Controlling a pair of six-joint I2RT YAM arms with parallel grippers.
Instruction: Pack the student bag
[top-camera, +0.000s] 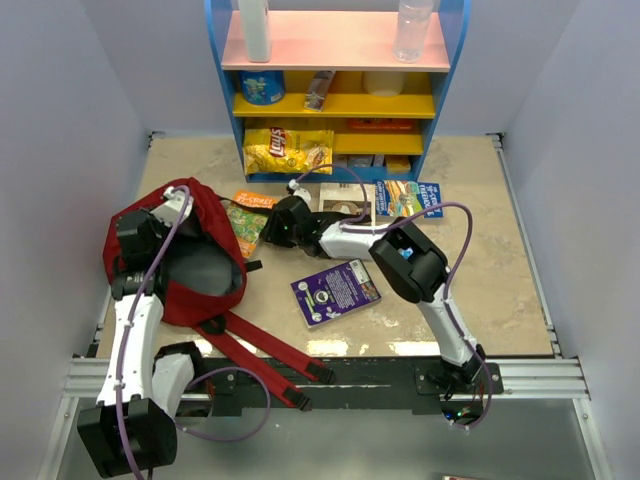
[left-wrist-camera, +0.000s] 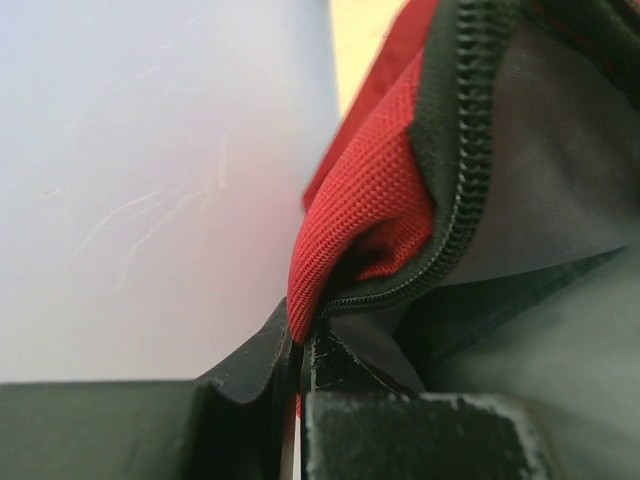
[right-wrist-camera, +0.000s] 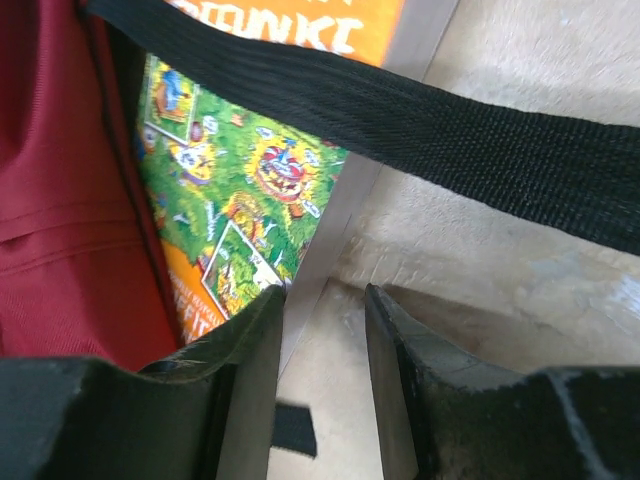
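Note:
The red bag lies at the left of the table with its mouth facing up and its grey lining showing. My left gripper is shut on the fold of its zippered rim. An orange-and-green treehouse book lies beside the bag, partly hidden by it and crossed by a black strap. My right gripper stands open over the book's near edge. The left fingertip overlaps that edge in view, the other is over bare table; contact cannot be told.
A purple book lies at the table's front middle. Other books, one a blue-and-yellow book, lie at the back under the shelf. Red straps trail over the front edge. Table to the right is clear.

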